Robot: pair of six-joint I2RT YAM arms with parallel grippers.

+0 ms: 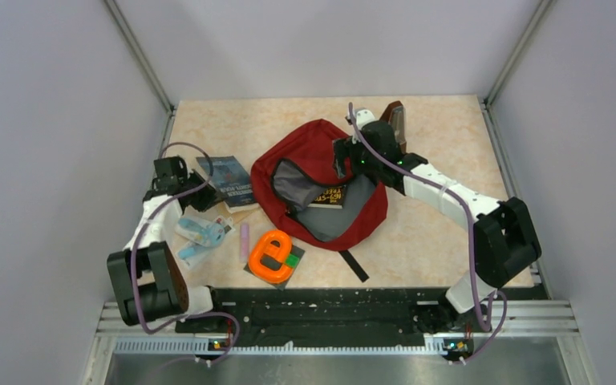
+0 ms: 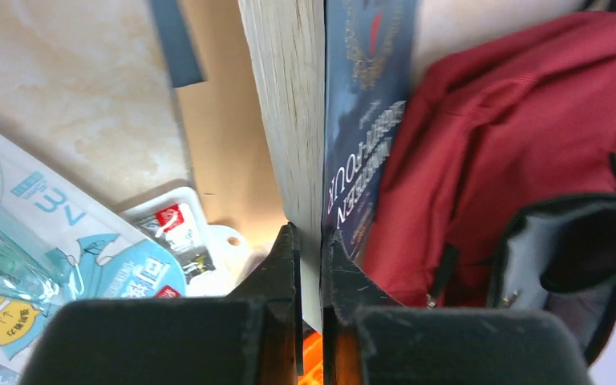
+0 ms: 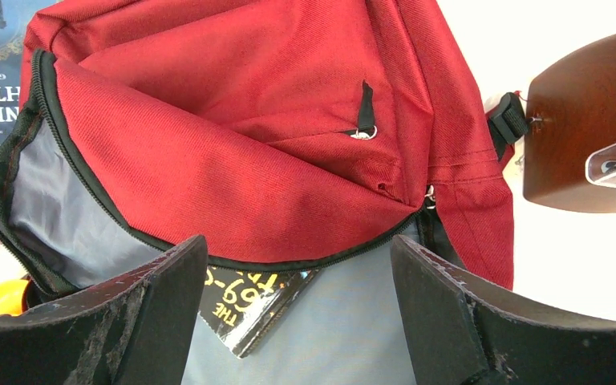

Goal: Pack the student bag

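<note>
The red bag (image 1: 369, 228) lies open mid-table with its grey lining showing. Inside it, partly under the flap, is a black book with yellow lettering (image 3: 237, 301). My left gripper is shut on a dark blue book (image 2: 361, 120), gripping it across its thickness, with the page edges and cover facing the wrist camera. From above, that book (image 1: 231, 180) looks tilted, left of the bag. Over the bag's upper right, my right gripper stands open with nothing between its fingers; the red flap and lining show below.
Beneath the blue book lies a flat brown item (image 2: 228, 148). Nearby are a clear blue-patterned pouch (image 1: 200, 231), a pink cylinder (image 1: 245, 242) and an orange ring-shaped object (image 1: 263, 269). A brown case (image 3: 593, 120) stands right of the bag; the table's right side is clear.
</note>
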